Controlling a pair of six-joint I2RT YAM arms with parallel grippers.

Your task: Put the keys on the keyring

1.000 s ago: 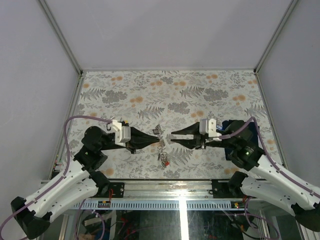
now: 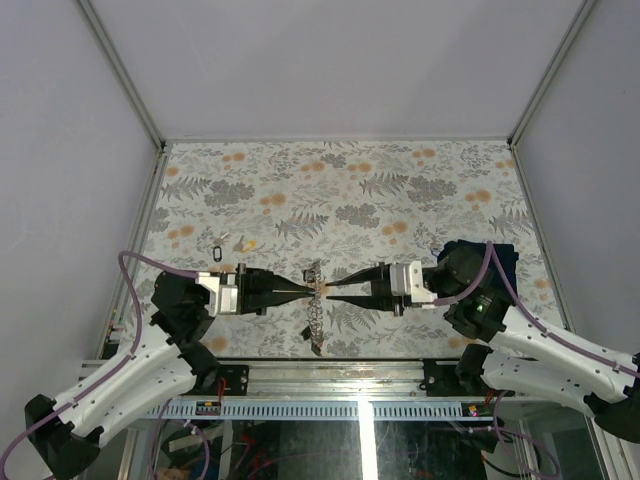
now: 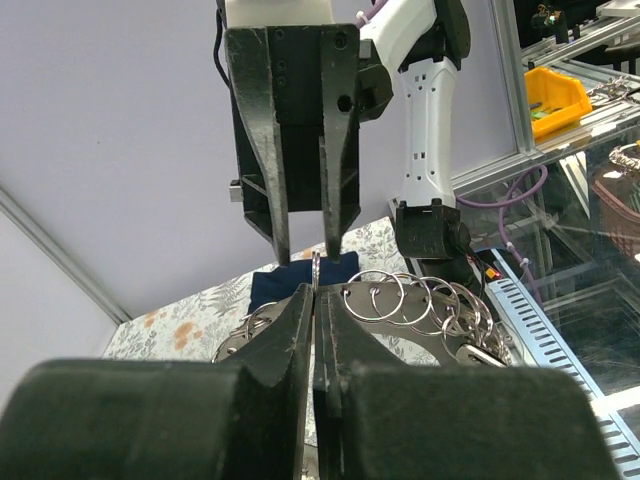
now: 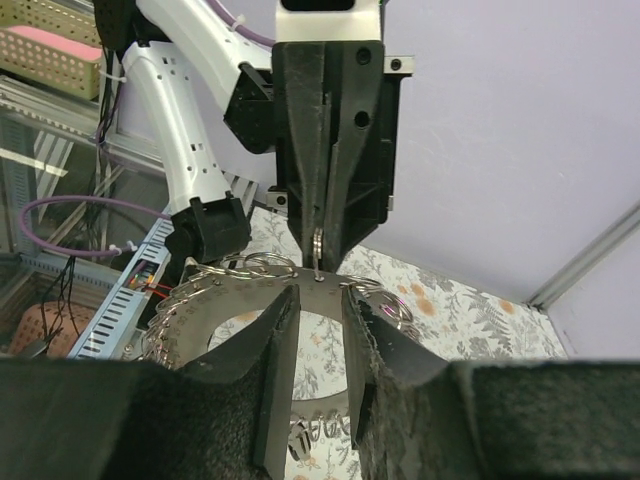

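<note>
The keyring, a large flat grey loop [image 4: 203, 312] strung with several small metal rings, hangs upright between my two grippers. My left gripper [image 2: 312, 292] is shut at its upper edge, and a thin metal ring [image 3: 316, 268], seen edge-on, stands between its fingertips. Facing it from the right, my right gripper [image 2: 328, 291] is part open. In the left wrist view its fingers [image 3: 335, 190] straddle the line of that thin ring from just beyond. The right wrist view shows the ring [image 4: 318, 248] ahead of the gap, with nothing gripped there.
Small items, one black-framed [image 2: 217, 253] and one yellow [image 2: 250, 245], lie on the patterned tabletop at the left. A dark blue cloth [image 2: 505, 262] lies at the right, partly under the right arm. The back of the table is clear.
My right gripper has moved left, close to the left fingertips. The left gripper has drawn slightly left since a second ago, and the loop now appears narrower from above.
</note>
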